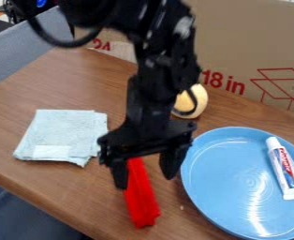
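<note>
My black gripper (144,167) is open, its fingers lowered over the upper end of a long red object (140,203) lying on the wooden table; that end is partly hidden by the gripper. A blue plate (229,201) lies to the right, holding a toothpaste tube (286,170). A folded light cloth (62,136) lies to the left. A yellow rounded object (191,99) sits behind the gripper, partly hidden by it.
A cardboard box (256,73) stands along the back. The bare table (43,89) is free at the back left. Its left edge drops toward a dark area at the lower left.
</note>
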